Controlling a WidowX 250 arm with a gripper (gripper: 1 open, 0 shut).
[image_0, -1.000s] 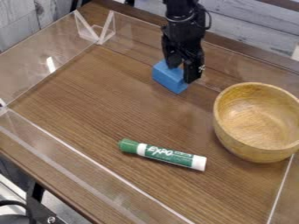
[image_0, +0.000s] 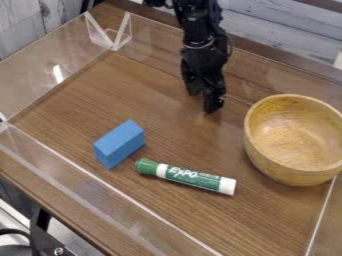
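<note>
My black gripper (image_0: 207, 100) hangs down at the back centre over bare wooden table, its lower end dark; its fingers are too dark to read clearly. A blue block (image_0: 118, 140) lies at the front left, apart from the gripper. A green and white tube (image_0: 187, 176) lies at the front centre.
A large yellow bowl (image_0: 290, 150) stands at the right. A clear plastic item (image_0: 110, 32) is at the back left edge. The back left of the wooden table (image_0: 94, 95) is open.
The blue block has moved from under the gripper at the back centre to the front left. The gripper now reaches lower over the spot where it was.
</note>
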